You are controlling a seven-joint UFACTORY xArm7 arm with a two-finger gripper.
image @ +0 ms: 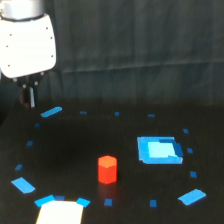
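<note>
A red block stands on the dark table, a little below the middle of the camera view. To its right lies a blue square with a white patch inside it; whether it is a shallow tray or a flat marking is hard to say. My gripper hangs at the far left under the white arm body, well apart from the red block and the blue square. Its dark, thin fingers blend into the background, so their gap is unclear. Nothing is visible hanging from them.
A pale block-like thing is cut off by the bottom edge at the left. Flat blue tape pieces and small blue marks lie around the table. Between the red block and the blue square the surface is bare. A dark curtain hangs behind.
</note>
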